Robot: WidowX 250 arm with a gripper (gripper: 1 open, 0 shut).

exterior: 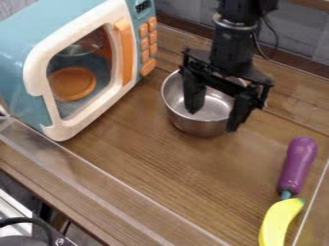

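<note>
My black gripper [215,102] is open and low over a steel bowl [179,118], its fingers reaching down at the bowl, one inside near the left and the other toward the right side. Whether they touch the bowl cannot be told; the arm hides much of the bowl.
A toy microwave [34,83] stands at the left. A purple eggplant [297,163] and a banana [278,223] lie at the right on the wooden counter [154,192]. The counter's front middle is clear; a wall runs along the back.
</note>
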